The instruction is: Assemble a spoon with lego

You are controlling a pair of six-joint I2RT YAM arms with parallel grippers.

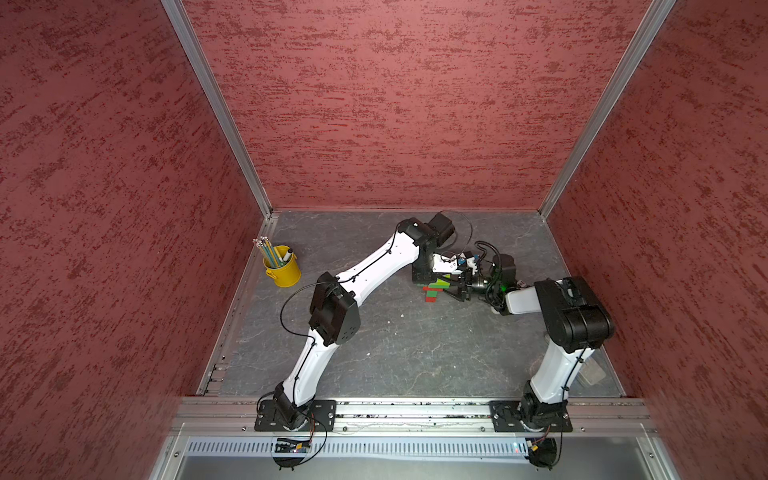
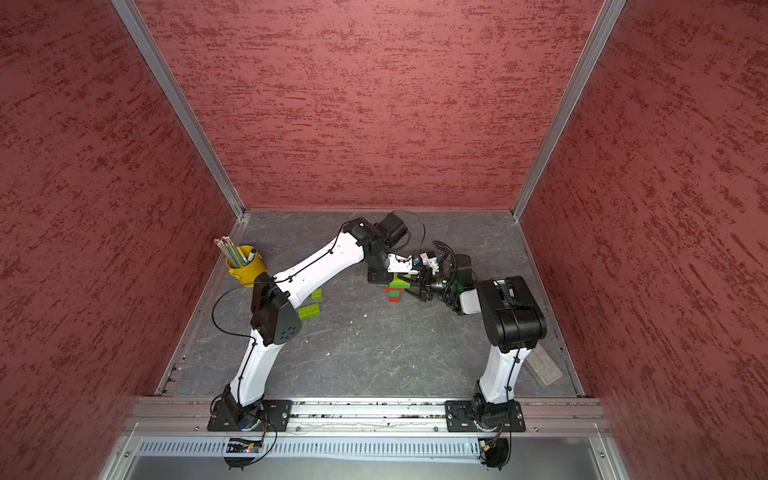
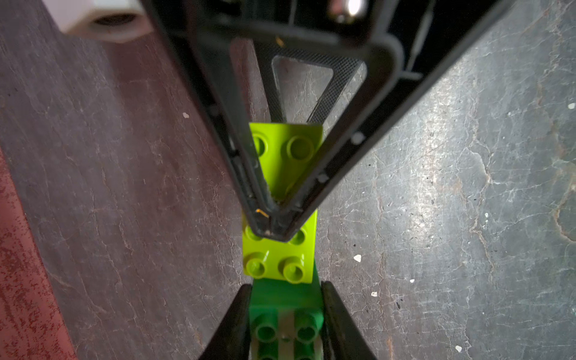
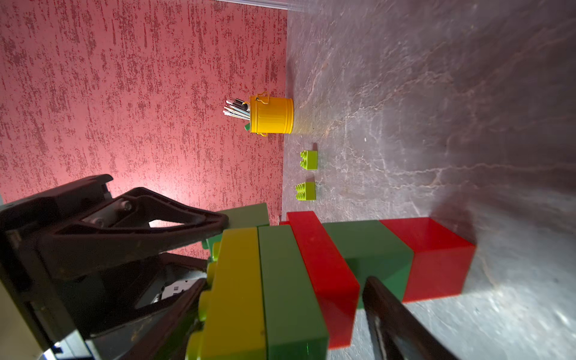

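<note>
A stack of lime, green and red bricks (image 2: pixel 393 293) stands mid-table between both grippers. In the left wrist view my left gripper is shut on a dark green brick (image 3: pixel 285 291), with one long lime brick (image 3: pixel 279 264) above it in the picture and the right gripper's black finger frame over the lime one. In the right wrist view the lime, green and red layers (image 4: pixel 288 288) sit on top of a green-and-red column (image 4: pixel 435 258). My right gripper has its blurred fingers on either side of the layers; whether they press on them is unclear.
Loose lime bricks (image 2: pixel 309 310) lie left of centre. A yellow bucket of pens (image 1: pixel 284 272) stands at the left, a pale block (image 2: pixel 542 366) at the front right. The front middle of the table is clear.
</note>
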